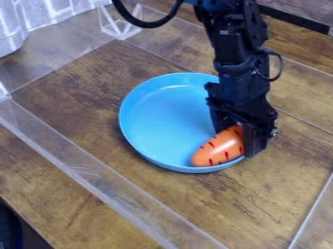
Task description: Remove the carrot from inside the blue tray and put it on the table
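An orange carrot with dark stripes (219,148) lies in the blue tray (154,112), near its lower right rim. My black gripper (242,132) is down over the carrot's upper right end, and the fingers hide that end. Whether the fingers are closed on the carrot or only around it does not show clearly. The carrot's lower left part is uncovered and rests low in the tray.
Bare wooden table (182,206) lies in front of the tray, with more free room to its left and right. A clear raised strip (78,160) runs diagonally along the left and front. Draped grey cloth with a white grid pattern sits at the upper left.
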